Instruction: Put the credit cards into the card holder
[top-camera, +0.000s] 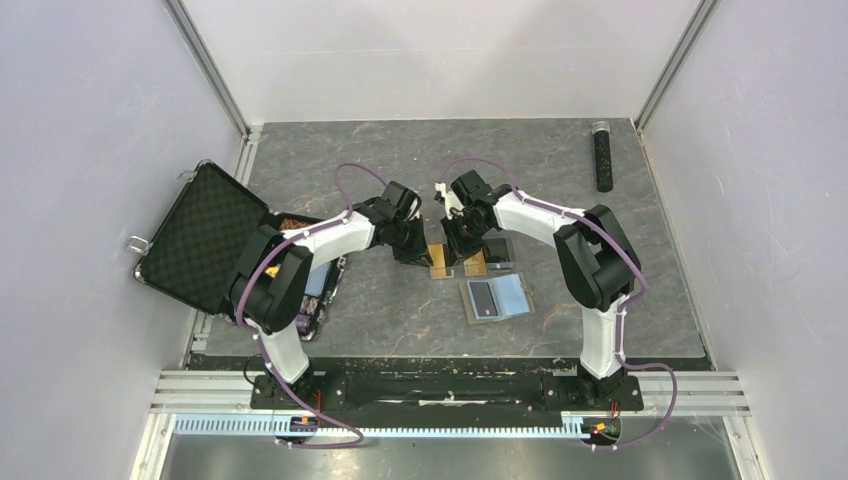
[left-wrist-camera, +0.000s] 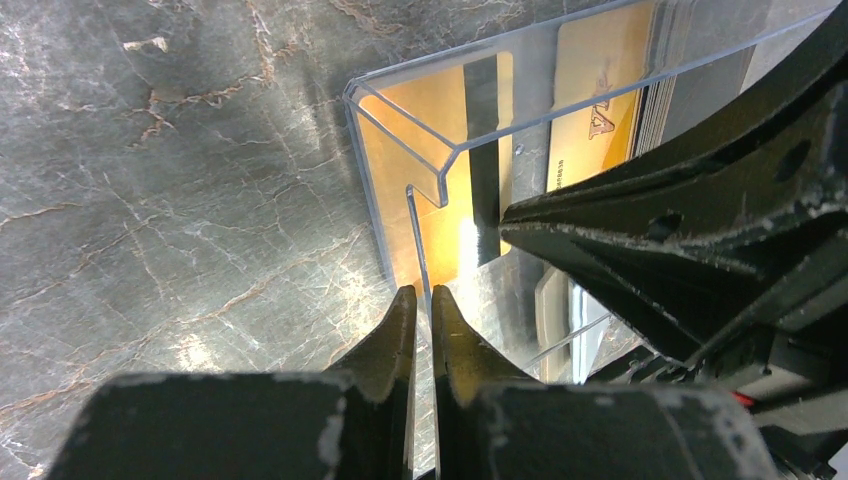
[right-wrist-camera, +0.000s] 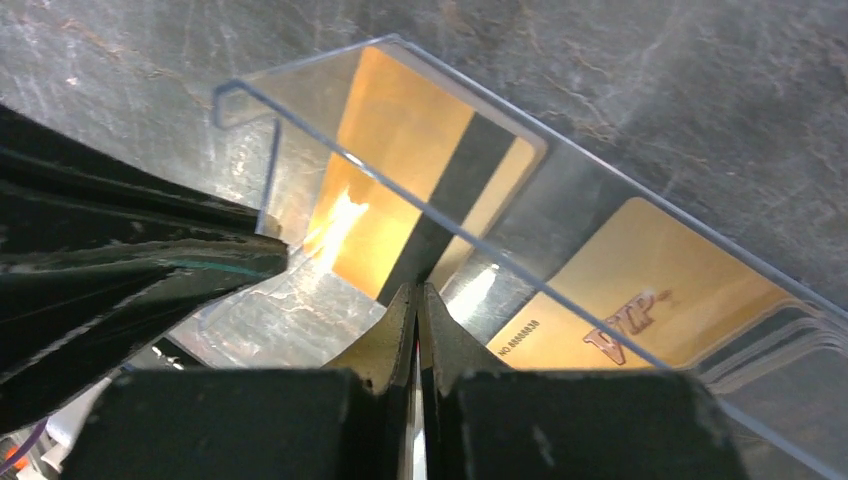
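The clear card holder (left-wrist-camera: 600, 100) lies on the grey table, between the arms in the top view. My left gripper is shut on its thin end wall. A gold card with a black stripe (right-wrist-camera: 400, 150) sits in the end compartment; a gold card with a red mark (right-wrist-camera: 650, 290) lies in the neighbouring one. Right gripper is shut with nothing between its fingers, its tips at the striped card's lower edge. From the left wrist view, the striped card (left-wrist-camera: 455, 190) is outside the right fingers (left-wrist-camera: 640, 225).
Near the holder's front side is a tray with a dark and a light blue piece (top-camera: 511, 295). An open black case (top-camera: 200, 240) stands on the left. A dark speckled tube (top-camera: 602, 160) lies at the far right. Clear table spreads behind and in front.
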